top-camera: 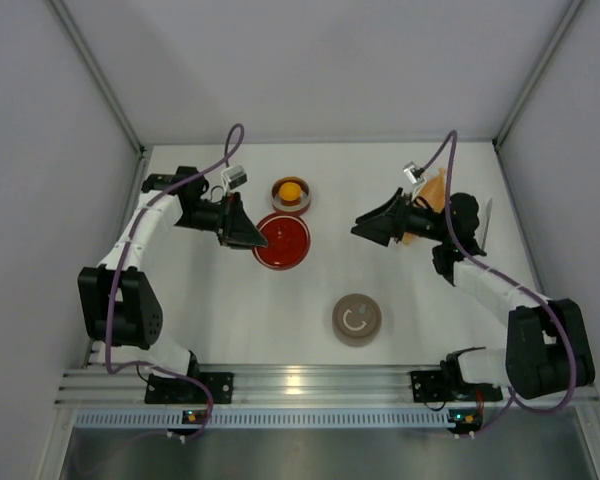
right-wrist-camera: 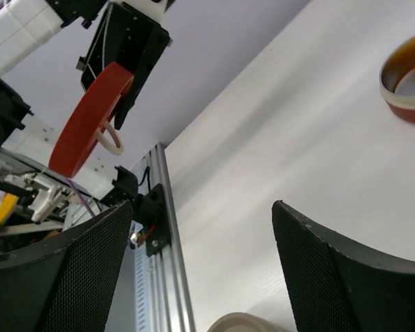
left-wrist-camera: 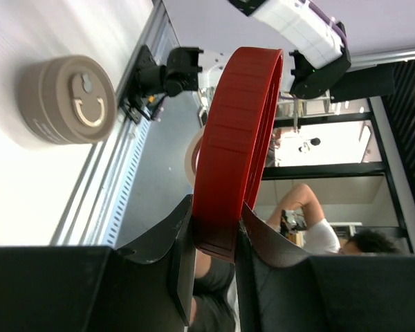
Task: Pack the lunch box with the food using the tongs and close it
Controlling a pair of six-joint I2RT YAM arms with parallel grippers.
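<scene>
A round, shallow red piece of the lunch box [top-camera: 283, 242], like a lid or bowl, is raised over the table's left-middle. My left gripper [top-camera: 257, 243] is shut on its rim; the left wrist view shows the red wall [left-wrist-camera: 233, 159] pinched between the fingertips. Behind it, a round container [top-camera: 291, 206] with a reddish outer wall stands on the table, holding an orange item [top-camera: 290, 191]. A closed grey-brown round container [top-camera: 356, 318] sits at the front. Right of centre hangs my right gripper [top-camera: 370, 232], its fingers [right-wrist-camera: 311, 263] wide apart and nothing between them.
A tan-orange cloth [top-camera: 436, 187] lies at the back right, partly hidden under the right arm. Near it is a thin metal utensil [top-camera: 487, 222]. Bare tabletop [top-camera: 330, 265] lies between the grippers.
</scene>
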